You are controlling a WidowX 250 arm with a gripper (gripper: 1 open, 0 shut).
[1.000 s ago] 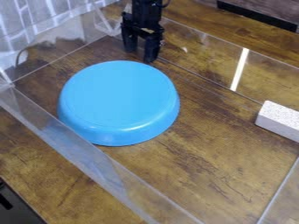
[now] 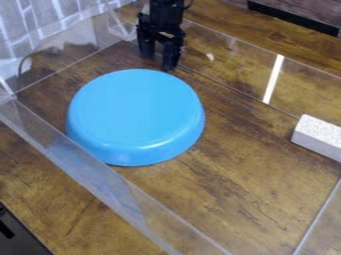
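Observation:
A dark robot gripper point(image 2: 160, 52) hangs at the top centre of the camera view, low over the far part of a wooden surface. Its fingers are small and dark here, and whether they are open or shut is hard to make out. A large blue round object point(image 2: 135, 115), like an upturned bowl or lid, lies in the left middle, nearer the camera and apart from the gripper.
A white speckled block point(image 2: 318, 135) lies at the right edge. Clear walls run along the near left and the right side. A crinkled pale sheet point(image 2: 40, 25) is at the top left. The wooden floor is bare at centre right and front.
The gripper has shifted very slightly at the top centre. The blue object and the white block stay where they were.

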